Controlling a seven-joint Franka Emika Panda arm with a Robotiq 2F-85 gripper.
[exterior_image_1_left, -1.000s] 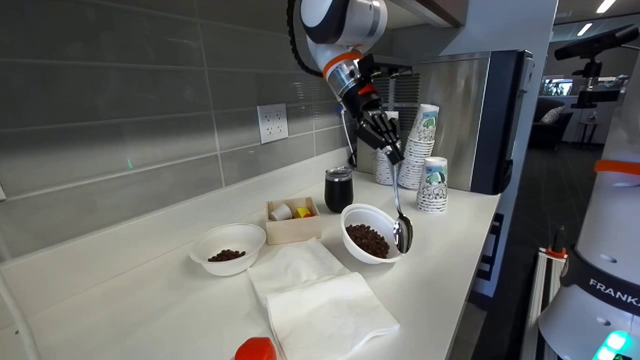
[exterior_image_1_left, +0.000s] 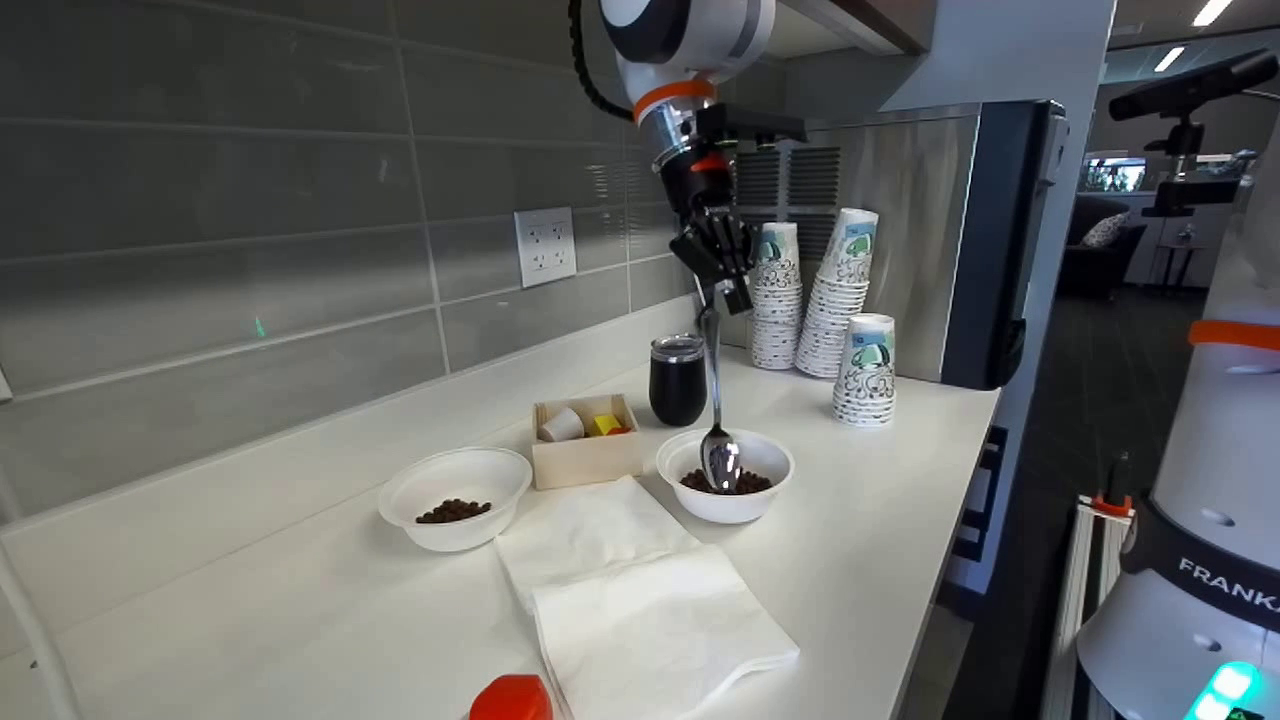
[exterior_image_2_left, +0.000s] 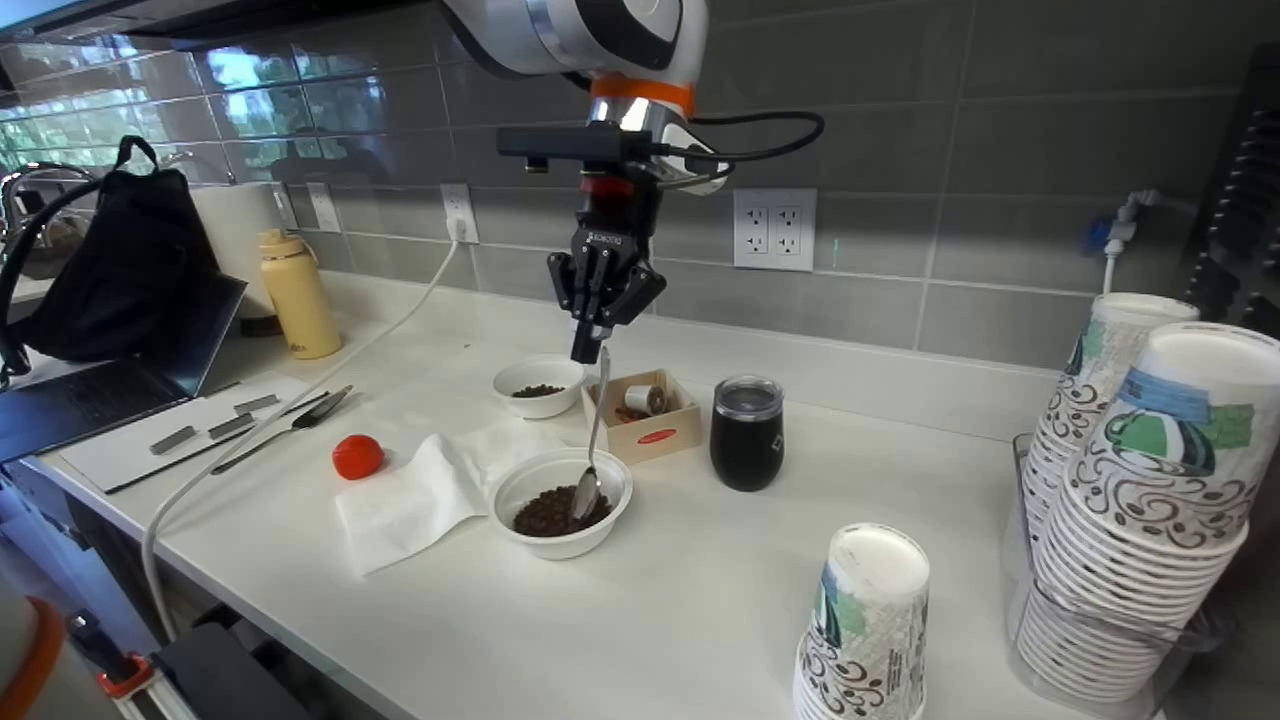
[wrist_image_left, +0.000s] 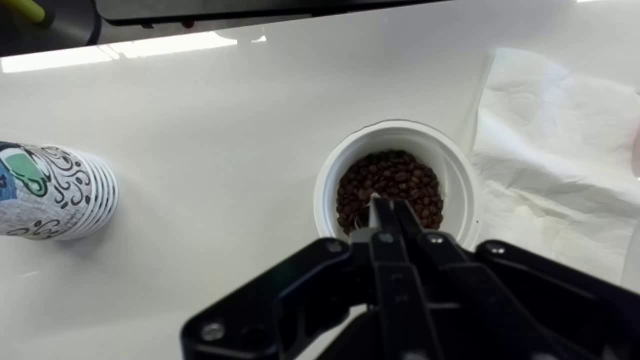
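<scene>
My gripper (exterior_image_1_left: 722, 300) is shut on the upper end of a metal spoon (exterior_image_1_left: 716, 384), which hangs nearly upright below the fingers. In exterior view 2 the bowl of the spoon (exterior_image_2_left: 585, 494) is down inside the near white bowl (exterior_image_2_left: 561, 544), at the brown beans (exterior_image_2_left: 546, 512). That bowl stands level on the counter. A second white bowl (exterior_image_1_left: 453, 466) with a smaller heap of beans sits farther along, toward the wall. From the wrist view, the fingers cover most of the spoon, above the beans (wrist_image_left: 390, 180).
A black tumbler (exterior_image_2_left: 746, 434) and a wooden box (exterior_image_2_left: 657, 432) stand close behind the near bowl. White napkins (exterior_image_1_left: 648, 600) lie beside it. Stacked paper cups (exterior_image_1_left: 865, 372) stand to one side. A red object (exterior_image_2_left: 357, 456) rests past the napkins. Bare counter lies between bowl and cups.
The gripper has swung from a slant to nearly vertical, bringing the spoon from the bowl's right edge to inside it. The bowl was tilted and now sits level.
</scene>
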